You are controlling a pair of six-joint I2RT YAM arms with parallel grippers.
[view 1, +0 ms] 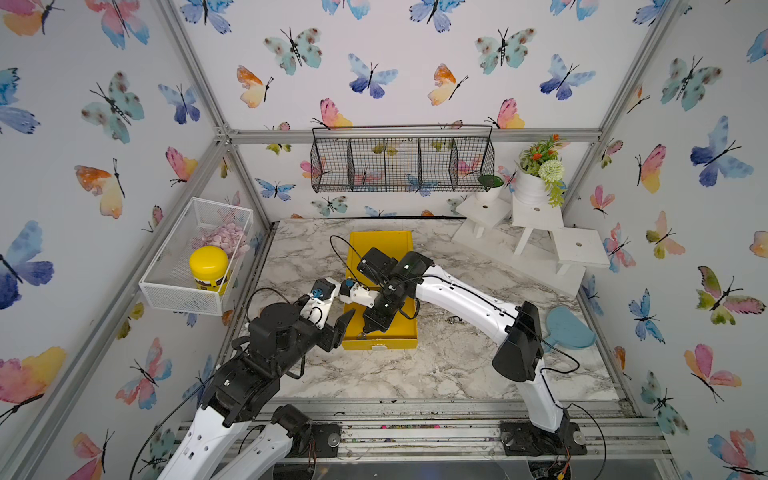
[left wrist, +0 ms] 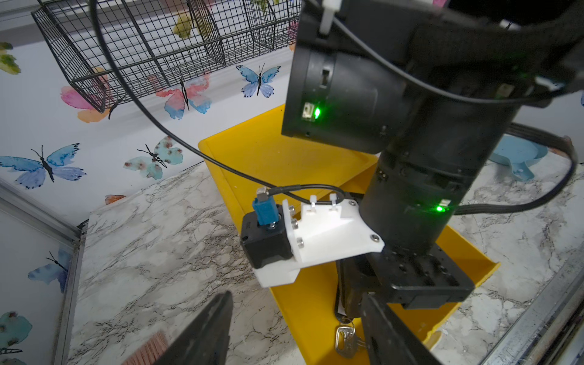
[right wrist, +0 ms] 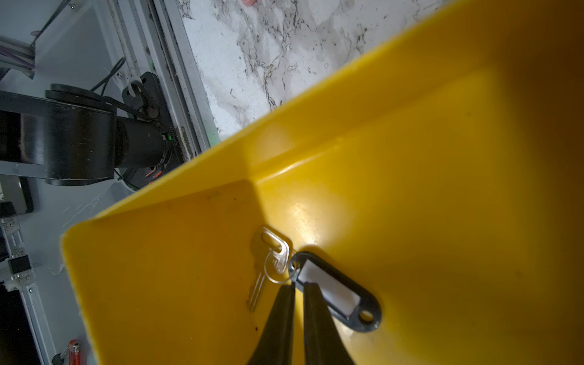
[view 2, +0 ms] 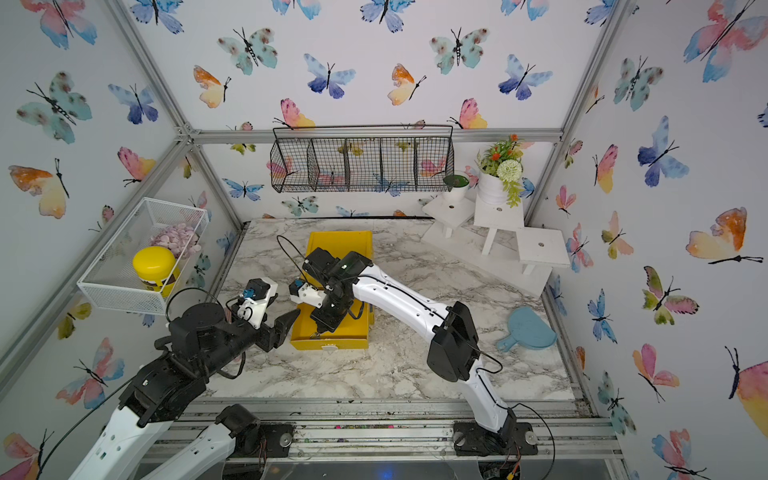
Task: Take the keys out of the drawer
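The yellow drawer [view 1: 357,341] stands open on the marble table. Silver keys [right wrist: 276,249] on a ring with a black tag [right wrist: 337,292] lie inside at its front end. My right gripper reaches down into the drawer, its fingertips together beside the tag; whether they pinch anything is hard to see. In the left wrist view the keys [left wrist: 345,340] show under the right gripper. My left gripper is open at the drawer's left, with nothing between its fingers.
A white mesh basket [view 1: 160,296] hangs left, a wire rack [view 1: 400,160] at the back. White stands [view 1: 577,244] with plants are back right; a blue dustpan lies right. The table left of the drawer is mostly clear.
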